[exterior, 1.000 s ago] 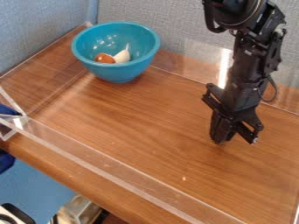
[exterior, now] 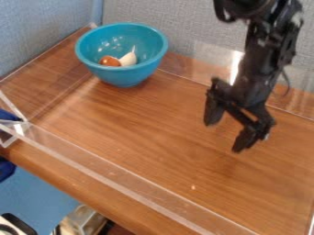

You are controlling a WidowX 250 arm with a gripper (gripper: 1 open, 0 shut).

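Observation:
My black gripper [exterior: 233,124] hangs over the right part of the wooden table [exterior: 147,156], open, its two fingers apart with nothing visible between them; it is slightly blurred. A teal bowl [exterior: 141,64] stands at the back left of the table, well away from the gripper. In it are an orange round item [exterior: 109,61] and a pale, pointed item [exterior: 128,59].
The middle and front of the table are clear. Grey padded walls [exterior: 37,37] bound the left and back. A clear edging runs along the table. Some dark blue and metal objects lie beyond the left edge, at the lower left.
The gripper's fingers have spread wider than a second ago, and the gripper has shifted slightly left and up. The bowl and its contents have not moved.

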